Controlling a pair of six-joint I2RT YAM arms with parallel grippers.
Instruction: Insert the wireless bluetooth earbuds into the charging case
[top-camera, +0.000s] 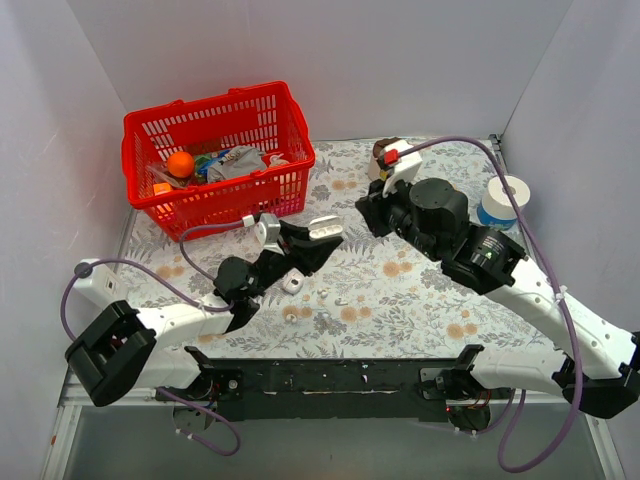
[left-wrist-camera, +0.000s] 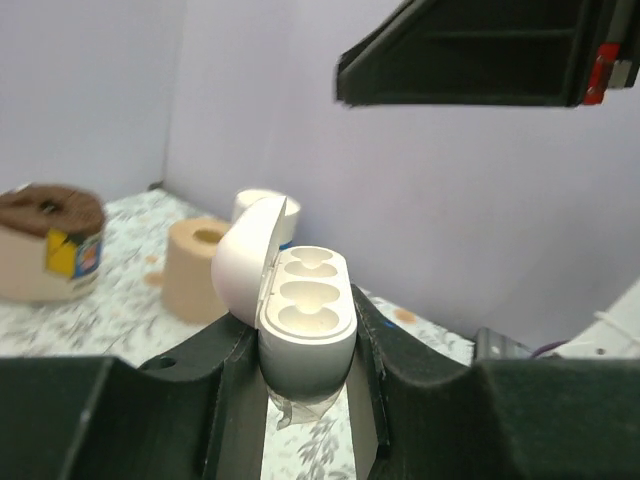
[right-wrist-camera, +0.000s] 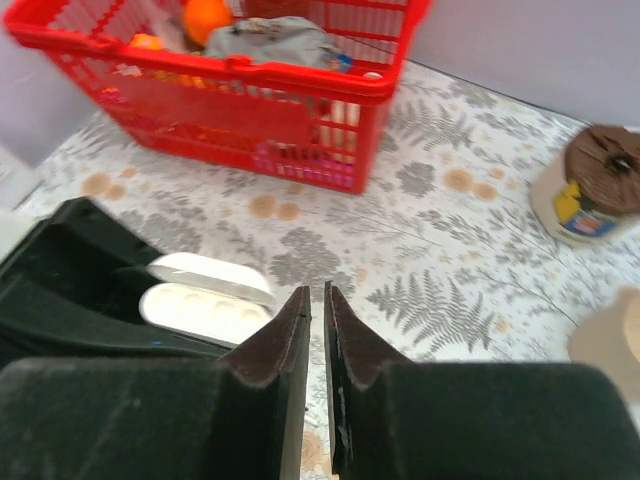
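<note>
The white charging case is held up over the table, my left gripper shut around it. In the left wrist view the case stands between the fingers with its lid swung open and pale hollows showing. No earbud can be made out in them. My right gripper hovers just right of the case, apart from it. Seen from the right wrist, its fingers are shut but for a narrow gap, with nothing visible between. Small white pieces lie on the table below, too small to identify.
At the back left stands a red basket with an orange and packets inside. A brown-lidded jar and a tan roll stand at the back, a white roll at the right. A small white box lies beneath the left gripper.
</note>
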